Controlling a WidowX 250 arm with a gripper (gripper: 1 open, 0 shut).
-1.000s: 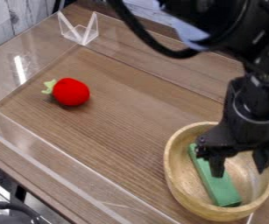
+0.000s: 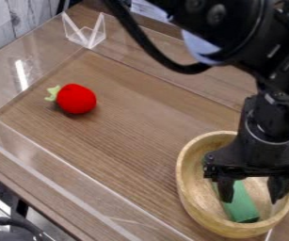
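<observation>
My black gripper (image 2: 246, 172) is over the wooden bowl (image 2: 193, 202) at the lower right, open, its fingertips down at or inside the rim. A green block (image 2: 240, 209) lies in the bowl, partly hidden under the gripper. A red strawberry-like toy (image 2: 76, 100) with a green top lies on the table at the upper left.
The middle and lower left of the wooden table (image 2: 121, 160) are clear. A clear plastic piece (image 2: 87, 28) stands at the far left back. Black cables run at the bottom left corner.
The gripper has moved down and slightly toward the front in the bowl, covering more of the green block's upper part. The strawberry has not moved.
</observation>
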